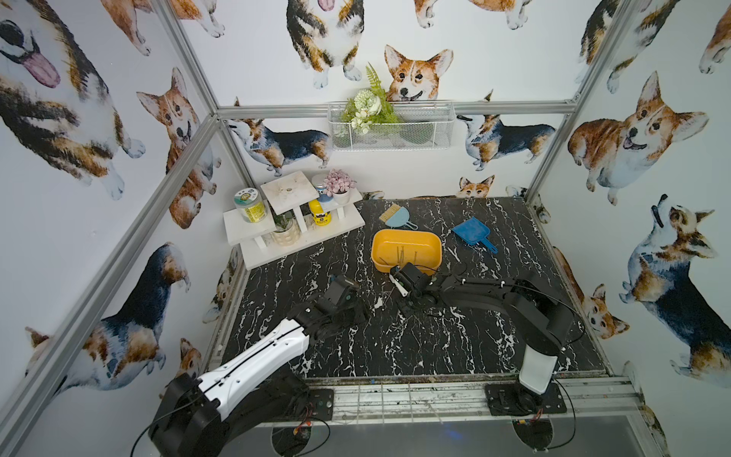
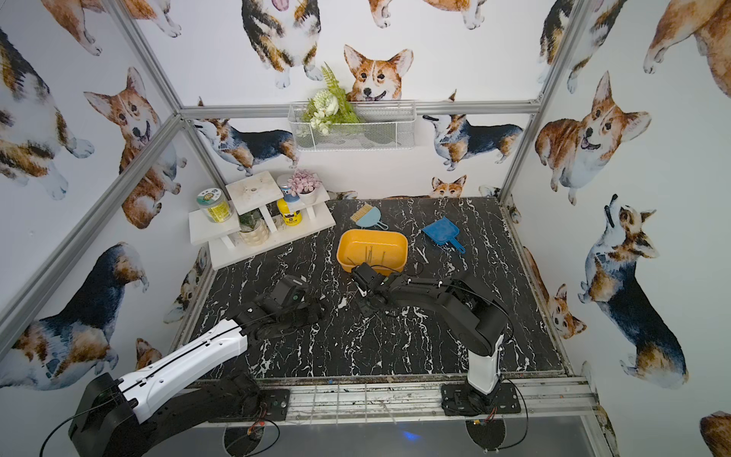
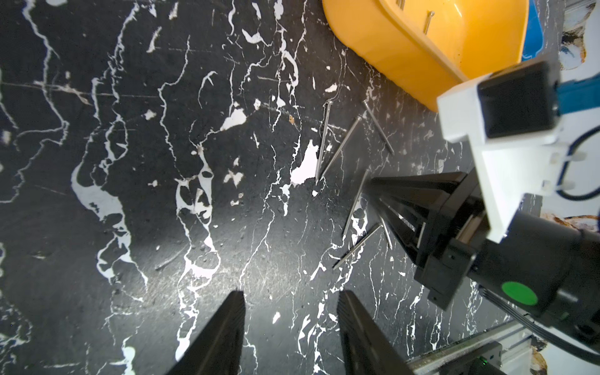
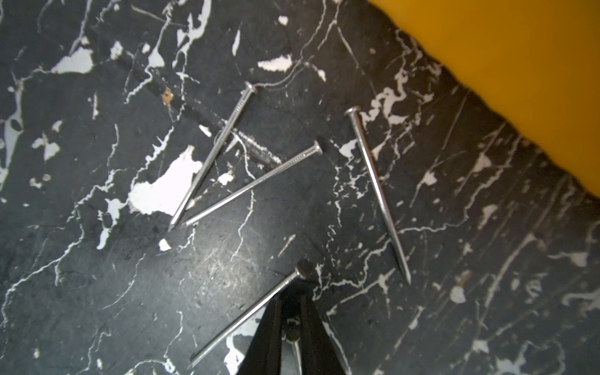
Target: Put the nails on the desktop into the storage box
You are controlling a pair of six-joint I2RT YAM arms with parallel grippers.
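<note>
The yellow storage box point(image 1: 421, 242) stands mid-desk with several nails inside. Loose silver nails lie on the black marbled desk: two close together, another nail point(image 4: 379, 193) nearer the box, and a slanted nail point(image 4: 250, 315) with its head beside my right fingers. Just over the desk, my right gripper is open by a narrow gap, in which another nail point(image 4: 296, 356) shows, partly hidden by the fingers. Left of the nails, my left gripper stands open over bare desk, empty.
A white shelf point(image 1: 346, 221) with jars and a flower pot occupies the back left. Behind the box lies a light-blue brush point(image 1: 399, 218), and to the right of the box a blue dustpan point(image 1: 473, 230). The front desk is clear.
</note>
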